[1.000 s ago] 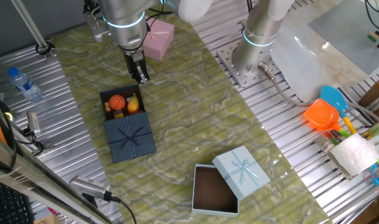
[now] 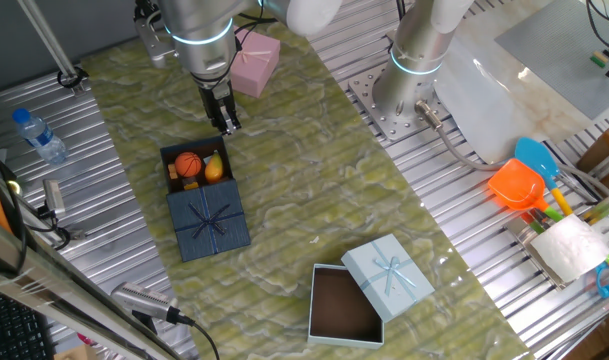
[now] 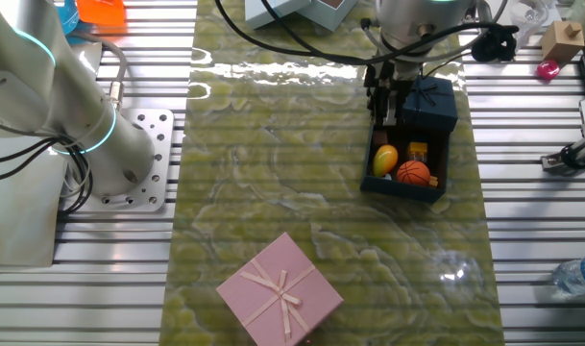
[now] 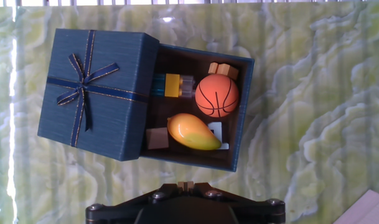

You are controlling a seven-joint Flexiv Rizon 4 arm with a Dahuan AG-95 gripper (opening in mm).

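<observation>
A dark blue box [image 4: 239, 152] stands part open on the green marbled mat, its lid with a ribbon bow [image 4: 111, 118] resting across one side. Inside the uncovered part lie a small basketball [image 4: 217, 96], a yellow-orange mango [image 4: 192, 132], a yellow block [image 4: 172, 85] and a few small wooden and pale pieces. My gripper is shut, its fingertips together with nothing showing between them. In exterior view 1 the gripper [image 2: 228, 128] hangs close to the box's uncovered end, apart from the toys.
A pale blue box [image 2: 346, 305] stands with its brown inside partly uncovered, its lid [image 2: 389, 275] leaning over one edge. The pink box [image 3: 280, 288] is closed with its bow on top. Bare mat lies between the boxes. A water bottle [image 2: 41, 137] stands off the mat.
</observation>
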